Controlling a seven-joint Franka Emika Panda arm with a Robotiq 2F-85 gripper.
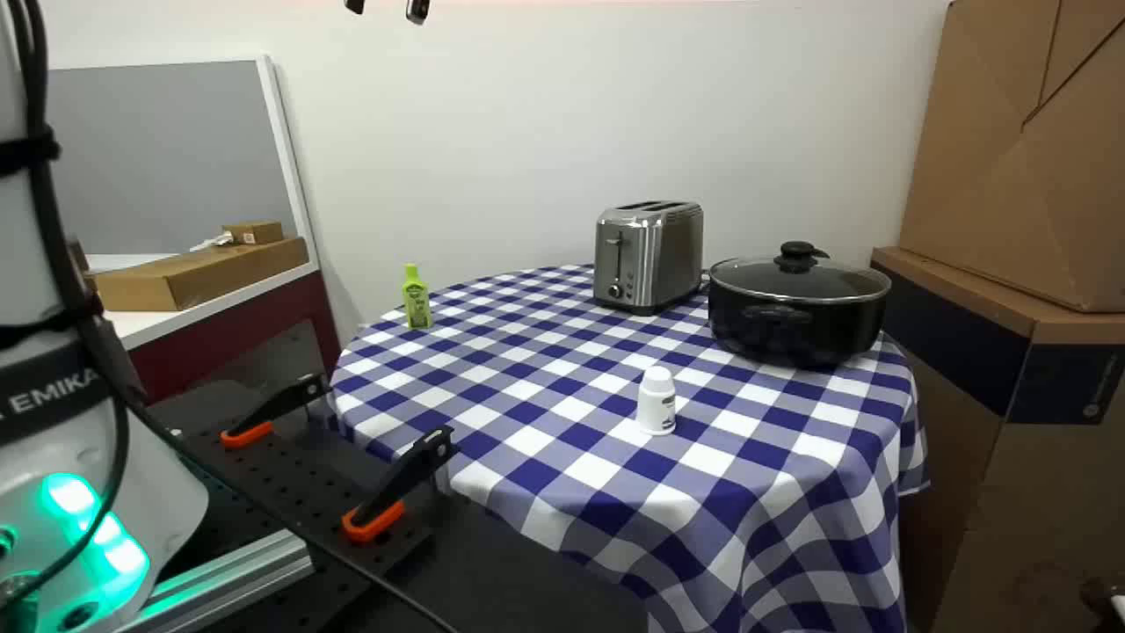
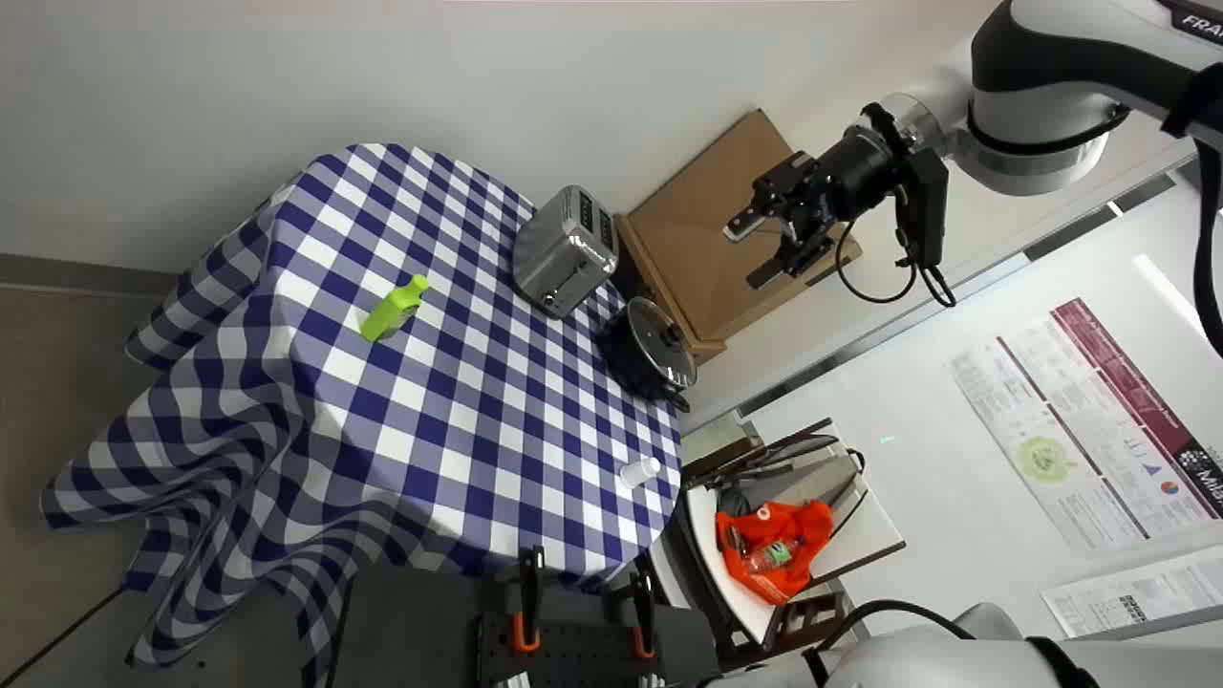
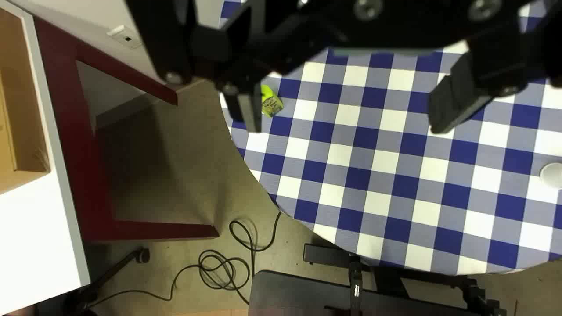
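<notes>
High over the table, my gripper stands open with nothing between its fingers. In exterior view 2 the same gripper hangs at the upper right; only its fingertips show at the top of exterior view 1. A lime-green bottle stands upright near the table's left edge. Partly behind a finger, the bottle shows in the wrist view. A small white bottle rests near the front right part of the table. Behind it are a steel toaster and a black lidded pot.
A blue-and-white checked cloth covers the round table, whose middle is clear. Two black clamps with orange tips sit at the near edge. Large cardboard boxes rise beyond the pot. Loose cable lies on the floor.
</notes>
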